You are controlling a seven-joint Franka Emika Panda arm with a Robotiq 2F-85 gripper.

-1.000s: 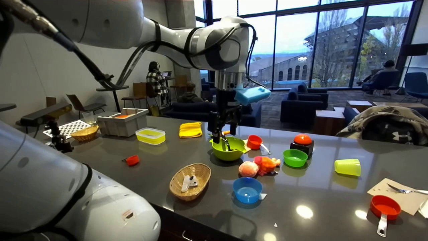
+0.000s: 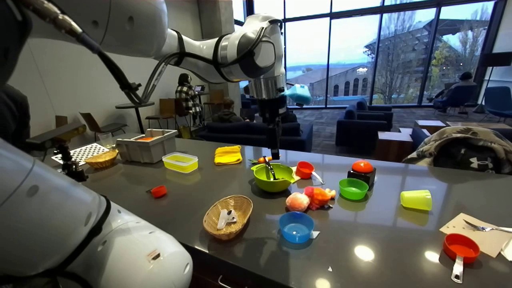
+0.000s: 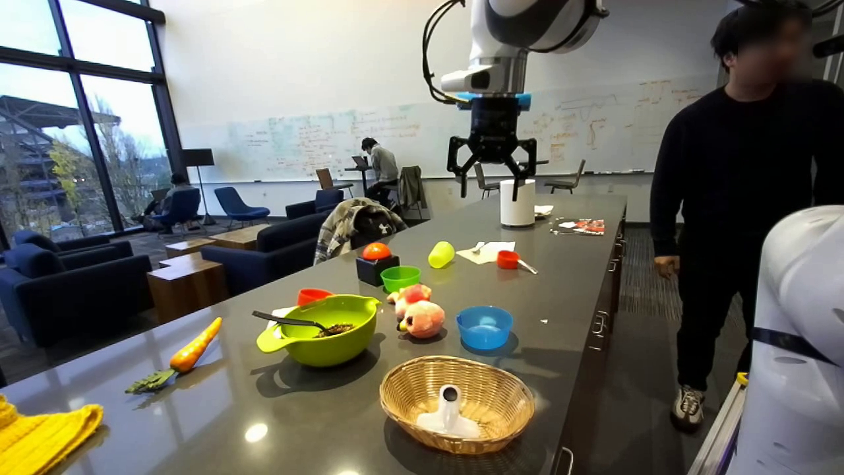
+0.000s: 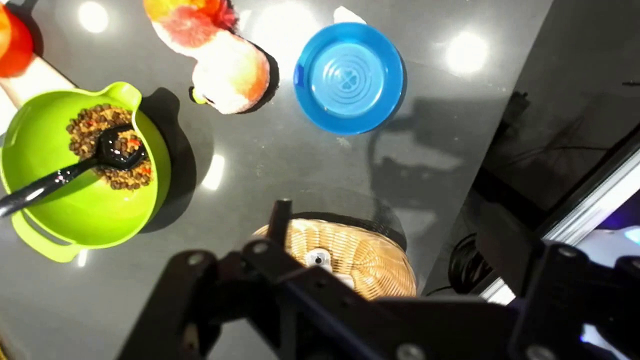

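In exterior view 2 my gripper (image 3: 490, 191) hangs in the air over the counter, fingers pointing down and well apart, with nothing between them. Exterior view 1 shows the gripper side-on, so its fingers overlap there. A lime green bowl (image 3: 332, 348) holds dark, grainy contents and a black spoon (image 4: 63, 174), whose handle rests over the rim. Beside it lies a pink-and-orange plush toy (image 3: 421, 319). A blue bowl (image 4: 349, 78) looks empty. In the wicker basket (image 3: 506, 396) sits a white clip (image 3: 449, 415). The dark gripper partly hides this basket in the wrist view.
An orange carrot (image 3: 194, 348) and a yellow cloth (image 2: 228, 155) lie on the counter. A red button (image 2: 362, 166) on a black box, a green bowl (image 2: 353, 189) and a tipped yellow cup (image 2: 416, 200) stand farther along. A grey bin (image 2: 147, 146) is at the left.
My gripper has turned, from both fingers showing apart to a side-on look in exterior view 1. The wrist and arm have shifted slightly left. The counter objects look unmoved.
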